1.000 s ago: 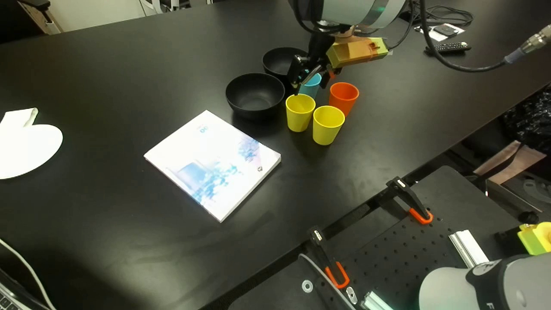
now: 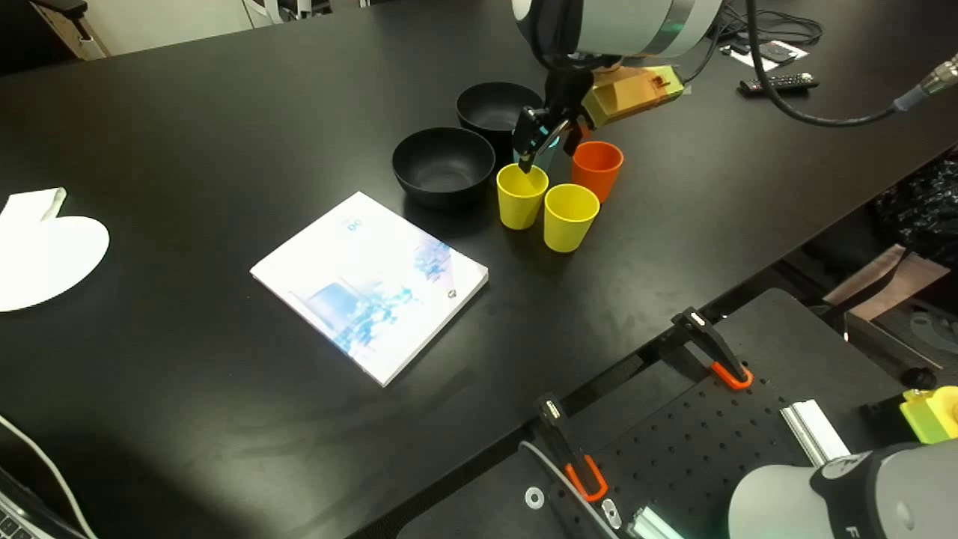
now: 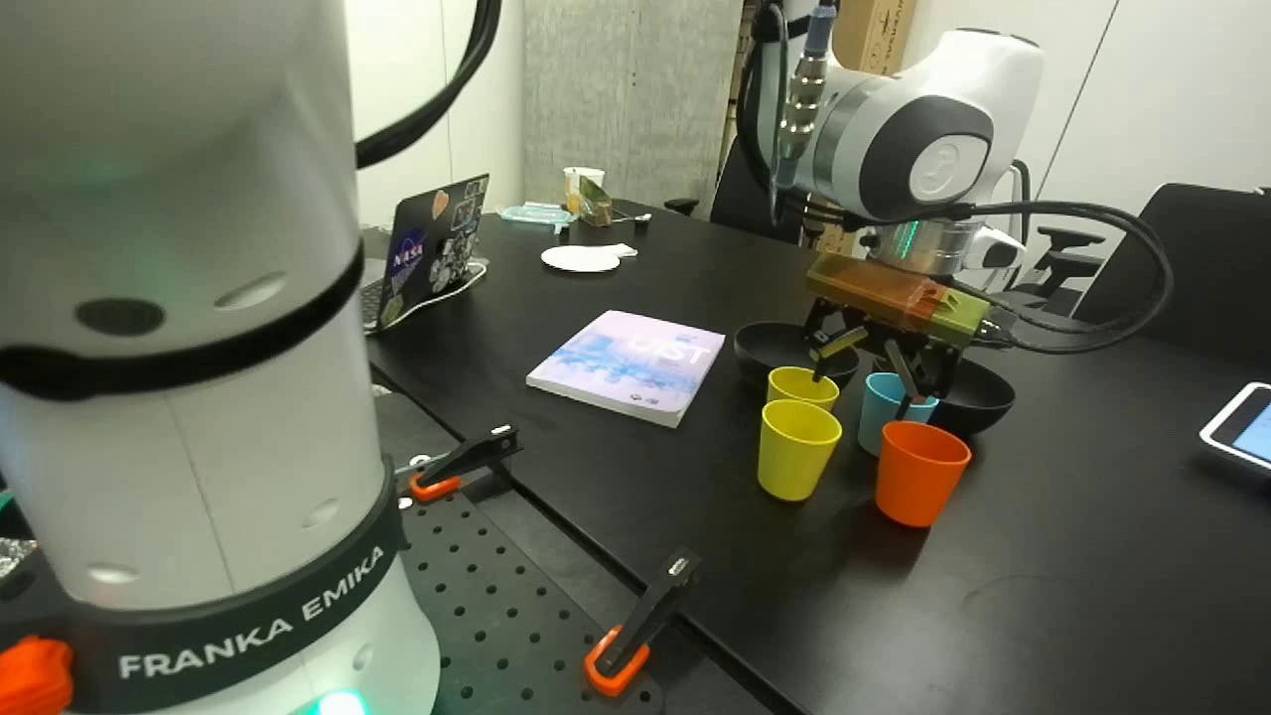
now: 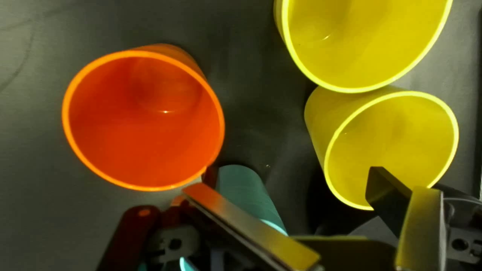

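Note:
My gripper [image 3: 864, 393] is open over the blue cup [image 3: 877, 419], with one finger in front of it and the other at the farther yellow cup in the second exterior view. The fingers hide part of this cup in the wrist view, where its side [image 4: 248, 192] shows between them. An orange cup [image 4: 144, 119] stands beside one finger. Two yellow cups stand close together: the nearer one [image 3: 797, 451] and the farther one [image 4: 393, 144]. One fingertip [image 4: 384, 183] overlaps the farther yellow cup's rim in the wrist view; whether they touch, I cannot tell.
Two black bowls, a near one [image 2: 444, 167] and a far one [image 2: 496, 106], sit just behind the cups. A thick book [image 2: 368, 286] lies to their left. Clamps [image 2: 714, 346] grip the table's front edge. The left part of the table is mostly bare.
In the first exterior view, the arm and open gripper have shifted slightly right and now cover more of the blue cup. The cups, bowls and book have not moved.

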